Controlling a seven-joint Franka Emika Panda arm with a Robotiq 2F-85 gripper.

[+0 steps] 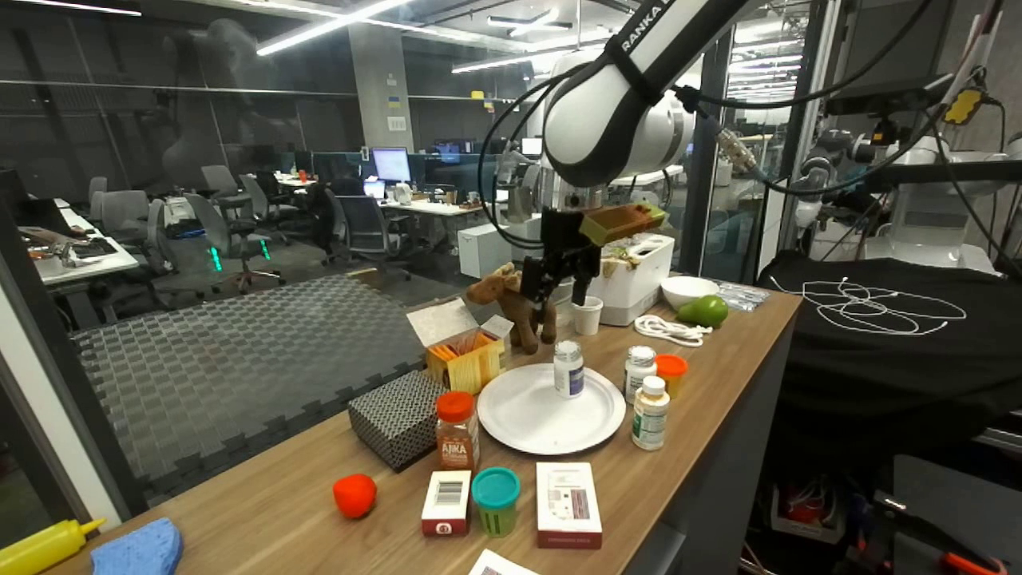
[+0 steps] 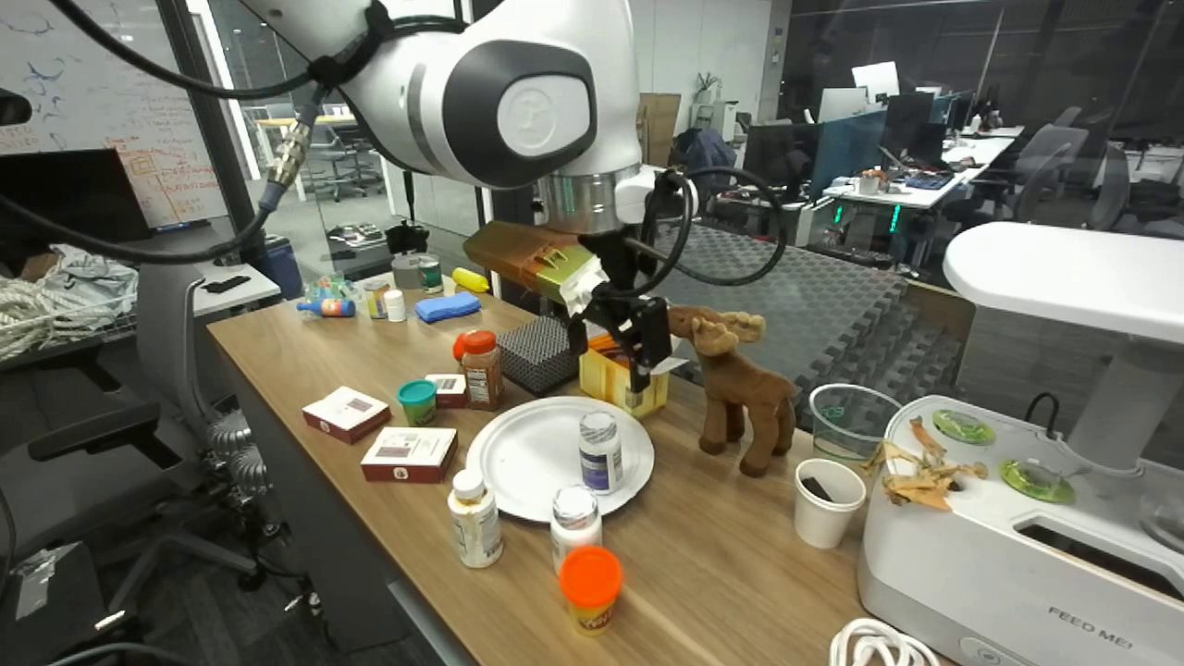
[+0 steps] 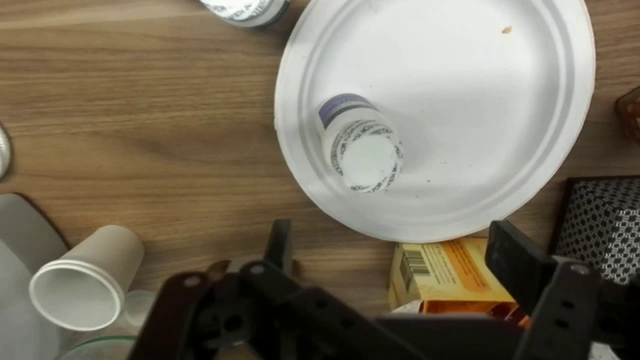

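A white bottle with a purple label (image 1: 569, 370) stands upright on the round white plate (image 1: 517, 422). From above, the wrist view shows that bottle (image 3: 360, 144) near one side of the plate (image 3: 480, 204). My gripper (image 1: 558, 287) hangs in the air above and behind the plate, near the plush moose (image 2: 741, 388). Its fingers (image 3: 520, 264) are spread wide, with nothing held between them. In the wrist view the bottle lies beyond the fingertips, clear of both.
Two more bottles (image 1: 651, 414) (image 1: 639, 372) and an orange-lidded tub (image 2: 590, 588) stand beside the plate. A yellow box (image 3: 450, 270), patterned dark box (image 1: 398, 422) and red-lidded jar (image 1: 457, 431) crowd its other side. Paper cup (image 2: 827, 505) and white machine (image 2: 999, 555) stand beyond.
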